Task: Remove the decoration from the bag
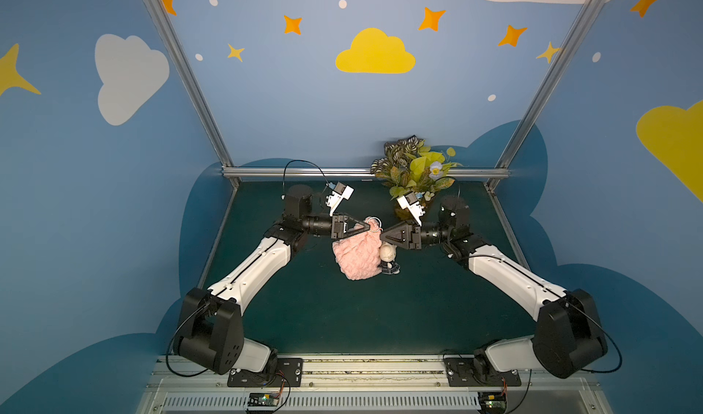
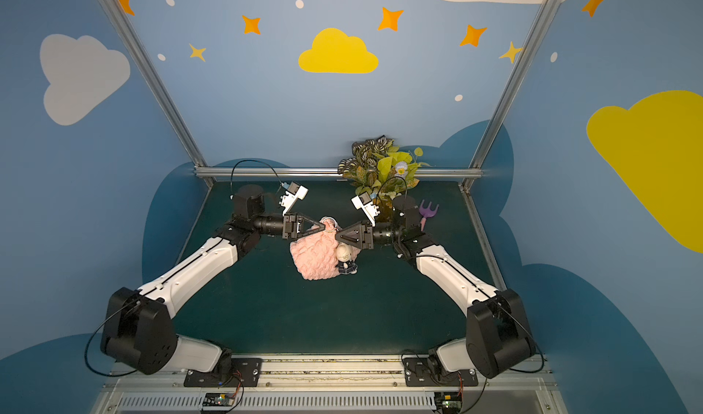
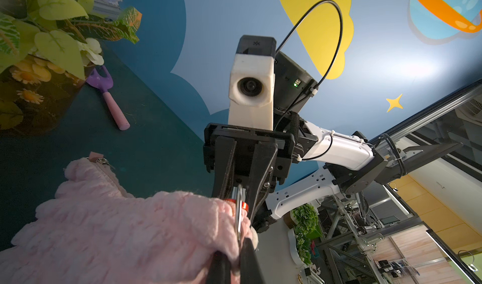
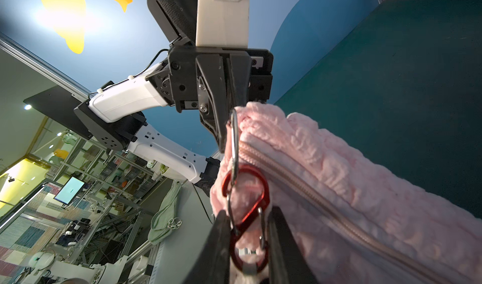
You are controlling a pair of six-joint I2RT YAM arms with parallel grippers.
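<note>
The pink plush bag [image 1: 359, 258] hangs between my two grippers, over the middle of the table. My left gripper [image 1: 368, 227] is shut at its top corner, where a silver ring [image 3: 238, 218] passes between the fingers. A red S-shaped clip [image 4: 253, 177] is linked to that ring, in front of the bag's zipper. My right gripper [image 1: 383, 236] is shut on the lower part of the clip. The decoration, a small doll with a pale round head [image 2: 344, 253] and dark checked clothes, dangles under the right gripper beside the bag. The clip's lower end is partly hidden by the fingers.
Behind the grippers stands a potted plant [image 1: 417, 168] near the back rail. A purple fork with a pink handle [image 2: 427, 210] lies to its right. The front of the green table [image 1: 380, 319] is clear.
</note>
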